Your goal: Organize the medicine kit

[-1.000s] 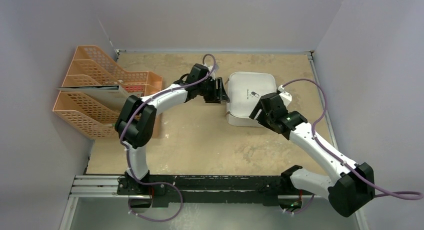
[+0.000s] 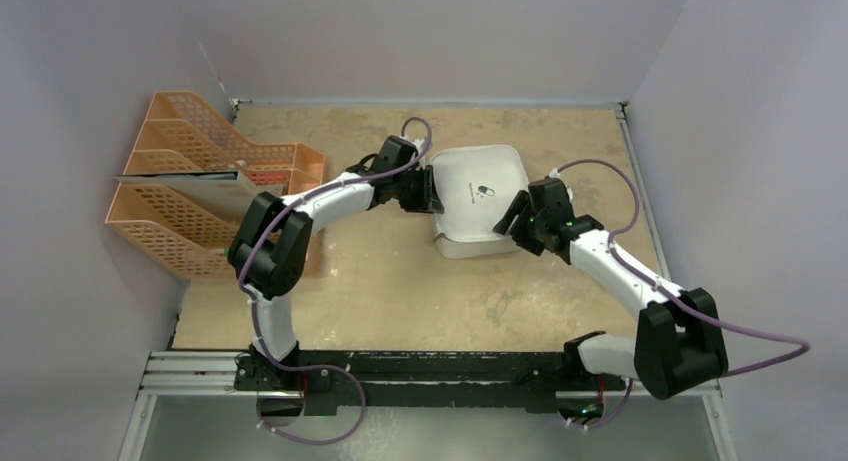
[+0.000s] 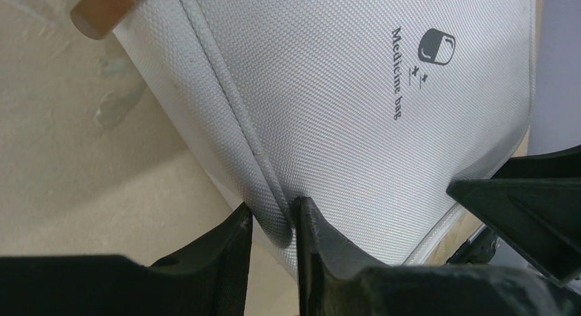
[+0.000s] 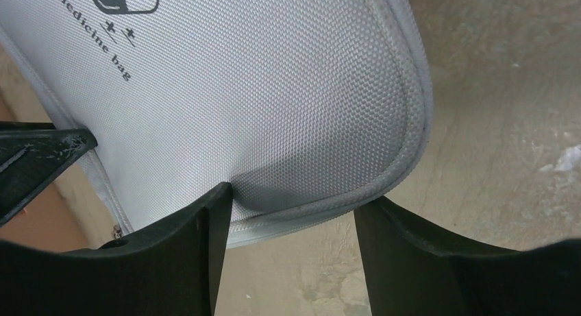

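The white medicine bag (image 2: 470, 171) lies closed on the table with its printed lid up. My left gripper is shut on the bag's edge, pinching the piped rim at its left side. A brown tab (image 3: 103, 11) shows on that same side in the left wrist view. At the bag's front right, my right gripper stands open; the lid's corner edge runs between its fingers without being pinched. Its left finger (image 4: 212, 227) rests against the lid top, as far as I can see. What the bag holds is hidden under the lid.
An orange basket (image 2: 165, 241) with compartments stands at the left, a flat pale sheet or box (image 2: 205, 193) lying across it. The table (image 2: 420, 306) is bare in front of the bag and to its right. Purple hoses trail along both arms.
The bag has slid left together with my left gripper. My right gripper has shifted slightly, staying at the front right corner.
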